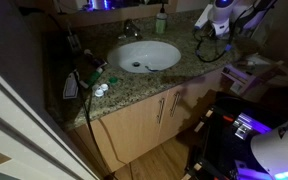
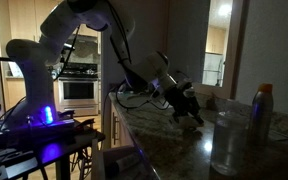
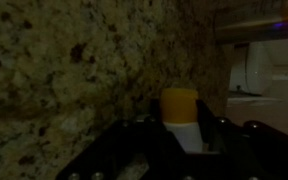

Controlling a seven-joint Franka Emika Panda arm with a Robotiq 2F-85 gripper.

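Observation:
In the wrist view, a small orange-and-white thing (image 3: 180, 105) stands between the dark fingers of my gripper, which is shut on it. Its orange end points away from the gripper; the white part goes down between the fingers. Speckled stone counter (image 3: 44, 90) fills most of that view, close by. From outside, the arm (image 2: 159, 80) bends down over the counter in exterior view 2. The held thing is too dark and small to make out there.
A white sink (image 1: 144, 56) is set into the counter, with a soap bottle (image 1: 161, 19) behind it. White round items (image 1: 101, 90) and a green thing (image 1: 96, 75) lie left of the sink. A clear container (image 2: 227, 140) and a bottle (image 2: 261, 112) stand near exterior view 2.

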